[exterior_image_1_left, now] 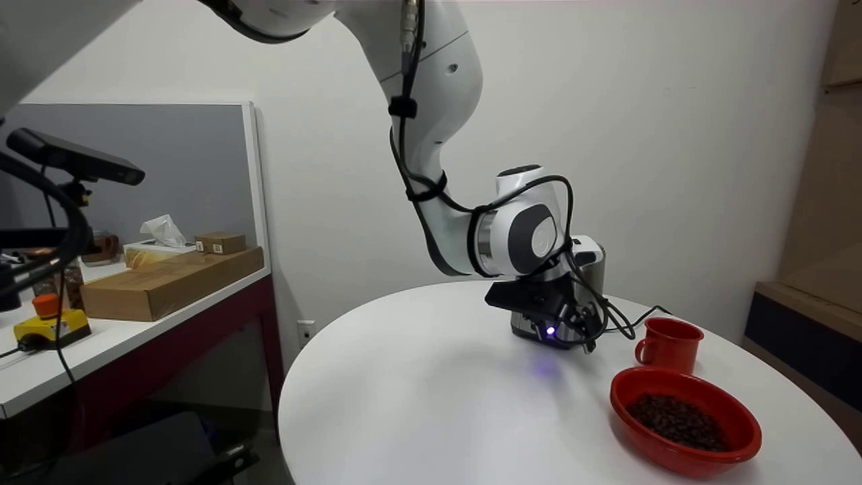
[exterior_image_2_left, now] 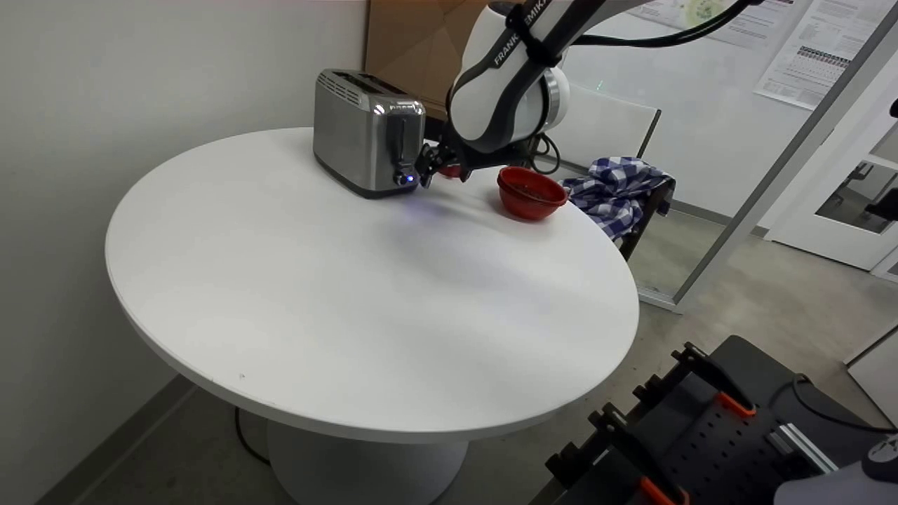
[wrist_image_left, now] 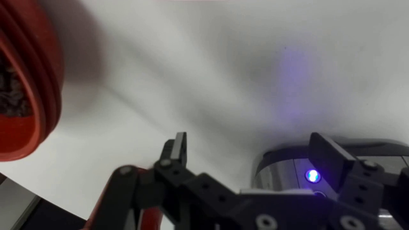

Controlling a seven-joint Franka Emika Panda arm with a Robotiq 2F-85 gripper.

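A silver toaster (exterior_image_2_left: 349, 135) stands at the back of the round white table, its front knob lit blue. Close against that front, low down, my gripper hangs with its fingers (wrist_image_left: 329, 159) wide apart. In the wrist view, one finger overlaps the toaster's front by the lit button (wrist_image_left: 313, 176); whether it touches cannot be told. Bare tabletop and the toaster's front corner show between the fingertips. A red bowl (exterior_image_1_left: 743, 436) holding dark beans sits to the right in the first exterior view, with a red mug (exterior_image_1_left: 672, 346) behind it.
Most of the white tabletop (exterior_image_2_left: 337, 294) is clear. The toaster's black cord (exterior_image_1_left: 646, 315) runs behind the mug. A blue-checked cloth (exterior_image_2_left: 619, 189) lies beyond the table edge, past the bowl.
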